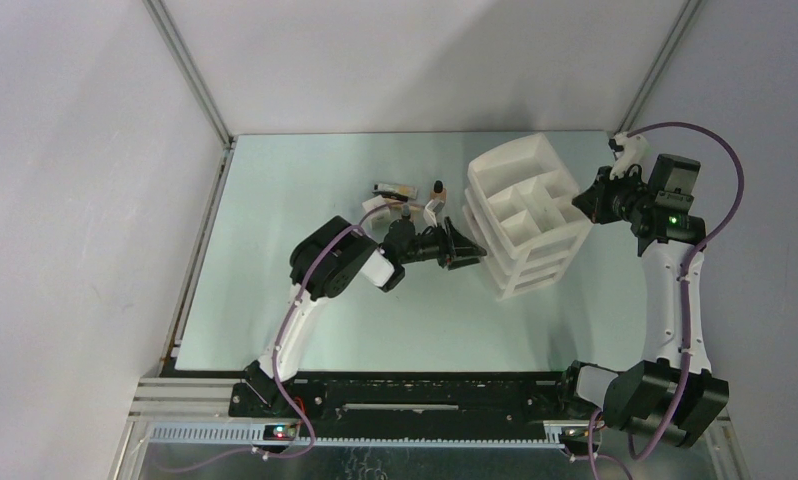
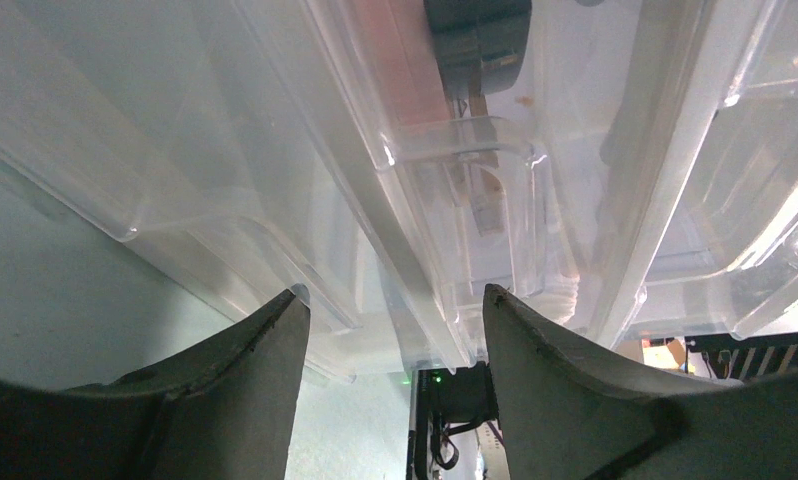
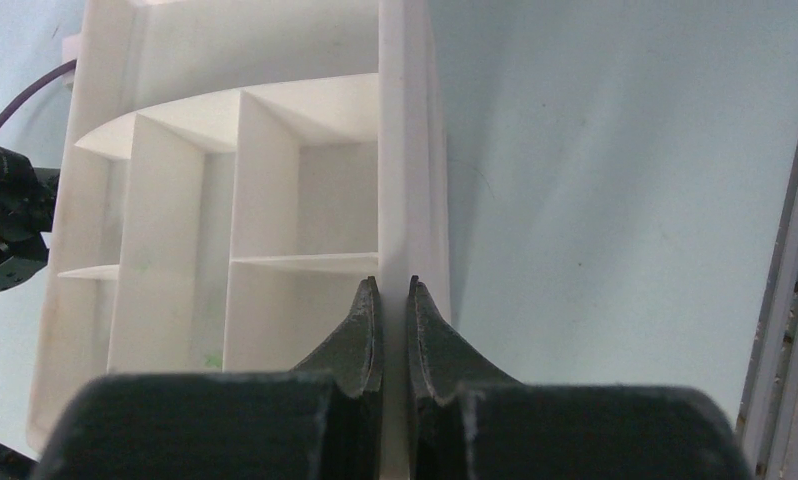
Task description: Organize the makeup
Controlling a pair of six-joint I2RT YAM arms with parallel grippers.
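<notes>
A white tiered organizer (image 1: 523, 235) stands on the right half of the table, its top divided into compartments. My right gripper is shut on its right rim, seen in the right wrist view. My left gripper (image 1: 460, 250) is at the organizer's left side, low by the lower tiers; in the left wrist view its fingers (image 2: 205, 400) stand apart in front of clear drawer fronts, and what lies between them is unclear. Behind the left arm lie makeup items: a tube (image 1: 395, 189) and a small bottle (image 1: 437, 190), among others partly hidden.
The far left of the table (image 1: 265, 200) is clear, as is the front strip below the organizer. Walls bound the table at the back and both sides.
</notes>
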